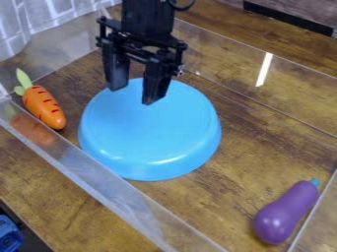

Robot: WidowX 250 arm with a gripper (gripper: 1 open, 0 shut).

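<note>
My black gripper [137, 79] hangs at the upper middle, just above the back part of a blue upturned bowl or dome [148, 133], its two fingers spread apart with nothing visible between them. An orange toy carrot [42, 104] lies at the left, apart from the gripper. A purple toy eggplant [286, 212] lies at the lower right on the wooden surface.
A clear plastic wall [105, 192] runs diagonally along the lower left, with a blue object [7, 234] beyond it. The wooden floor [263, 118] is bare at the upper and middle right.
</note>
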